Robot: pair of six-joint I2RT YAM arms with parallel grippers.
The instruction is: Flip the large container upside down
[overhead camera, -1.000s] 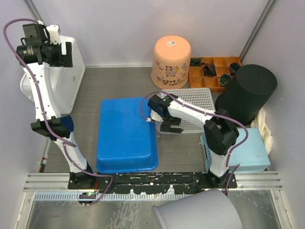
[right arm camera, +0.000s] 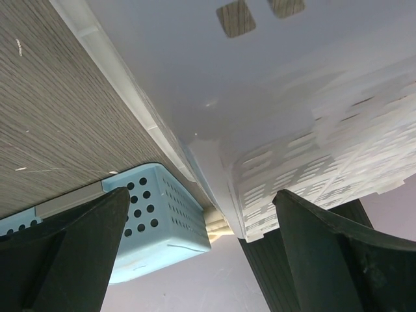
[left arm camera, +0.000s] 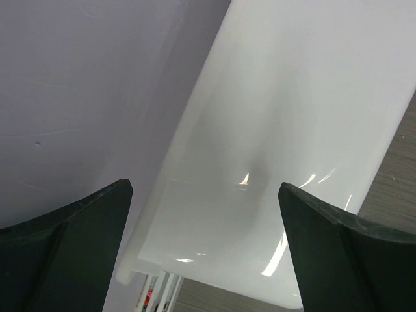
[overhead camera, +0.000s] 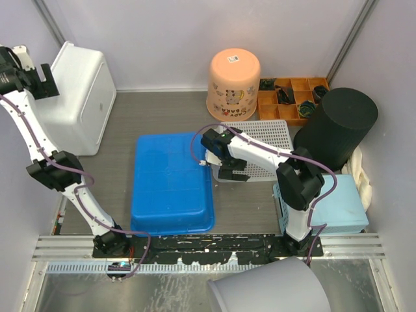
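Observation:
A large white container lies tilted against the left wall. Its smooth, glossy side fills much of the left wrist view, with a broad stretch of wall to its left. Over its left part in the top view is my left gripper, wide open, and nothing is gripped between its fingers. My right gripper also stands open, above the white perforated basket. The basket's corner shows beyond the right fingers; contact cannot be made out.
Between the arms a blue tray lies on the grey floor. An orange bin, an orange divided organizer and a black bin stand at the back. A light-blue basket is at right. Bare floor shows behind the tray.
My left arm has swung left in the top view, taking its open gripper from the container's right part toward its left side and the wall. The right arm and the containers look unmoved.

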